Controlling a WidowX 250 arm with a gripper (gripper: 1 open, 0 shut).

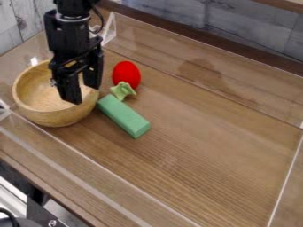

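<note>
The dark gripper [81, 82] reaches down from the top left over the right part of a wooden bowl [38, 97], its fingers low at the bowl; whether they grip anything is unclear. A red ball-like object [126, 74] lies right of the gripper, with a small light-green item [122, 90] just below it. A green block [123, 117] lies diagonally to the right of the bowl.
The wooden table [207, 155] is bare across the right and lower parts. A pale wall stands at the top left, and dark cables are at the bottom-left corner.
</note>
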